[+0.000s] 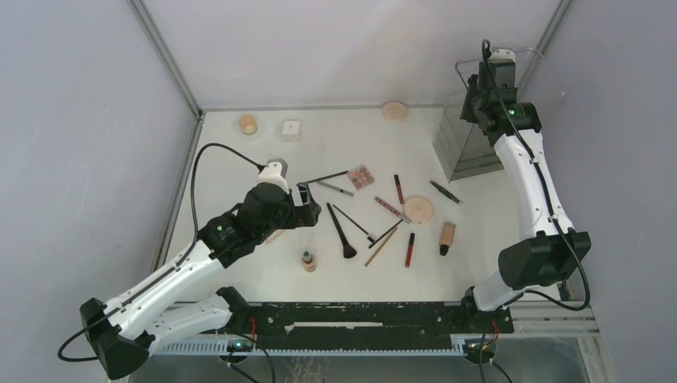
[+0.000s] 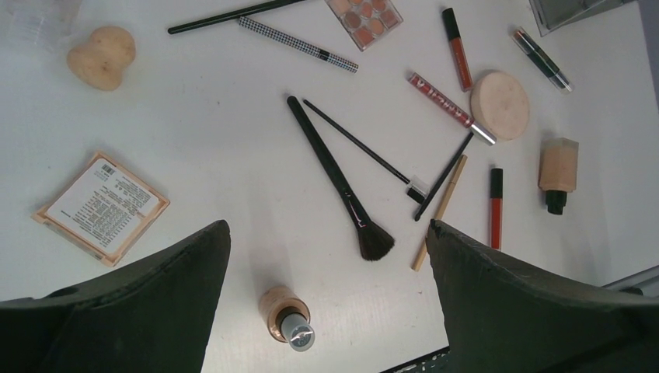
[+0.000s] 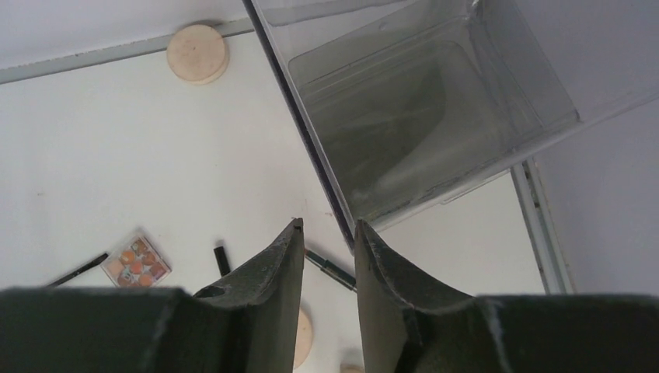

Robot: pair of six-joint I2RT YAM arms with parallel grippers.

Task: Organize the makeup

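Observation:
Makeup is scattered on the white table: a large brush (image 2: 334,171), thinner brushes and pencils, lip products (image 2: 454,47), an eyeshadow palette (image 1: 359,177), round compacts (image 1: 417,209), a foundation tube (image 2: 557,167) and a bottle (image 1: 308,262). A clear acrylic organizer (image 3: 412,124) stands at the back right. My left gripper stands open above the table's left part, nothing between its fingers. My right gripper is over the organizer, its fingertips either side of the near-left rim in the wrist view; whether they touch it is unclear.
At the back left are a jar (image 1: 247,124) and a white box (image 1: 291,130). Bare table (image 1: 239,175) shows on the left. Walls rise close behind and at both sides.

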